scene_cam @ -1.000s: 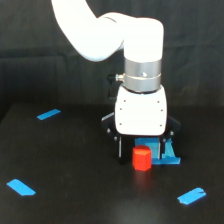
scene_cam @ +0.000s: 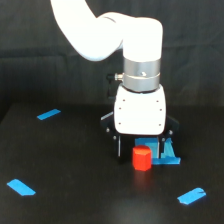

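A red block [scene_cam: 142, 158] stands on the dark table, below the white hand of the arm. My gripper [scene_cam: 142, 150] points down over it, with its dark fingers apart, one toward each side of the block. Gaps seem to remain between the block and the fingers, though black on black makes their tips hard to see. Just behind and to the right of the red block is a blue piece [scene_cam: 168, 156], partly hidden by the block and the gripper.
Blue strips lie flat on the table: one at the back left [scene_cam: 49, 114], one at the front left [scene_cam: 21, 187] and one at the front right [scene_cam: 191, 196]. The table's left and middle front are otherwise clear. A dark curtain hangs behind.
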